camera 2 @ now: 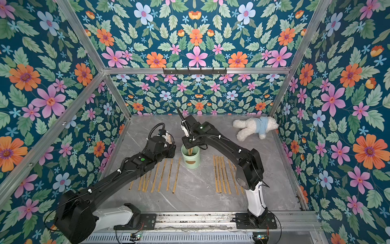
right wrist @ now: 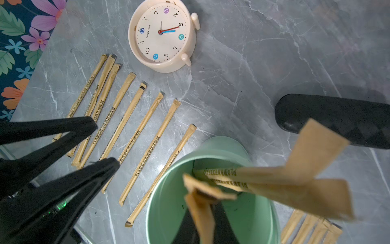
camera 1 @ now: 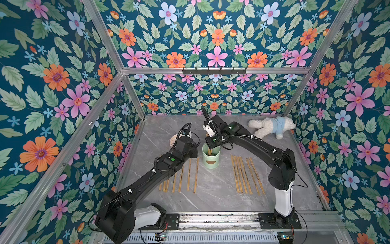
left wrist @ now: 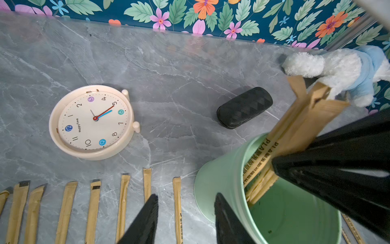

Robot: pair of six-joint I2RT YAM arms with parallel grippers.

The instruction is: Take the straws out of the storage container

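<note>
The green storage container [camera 1: 211,162] stands in the middle with paper-wrapped straws [left wrist: 264,158] sticking up from it. My right gripper is down inside its mouth, shut, with a straw end at its fingers; whether it grips that straw is hard to tell. My left gripper hangs just left of the container, open, nothing visible between its fingertips. Rows of straws [camera 2: 178,174] lie on the table either side of the container.
A round clock [left wrist: 91,120] lies back left, a black case [left wrist: 244,107] behind the container, and a plush toy [camera 1: 270,126] back right. Grey table [camera 1: 296,183] is bare at front right and between those objects.
</note>
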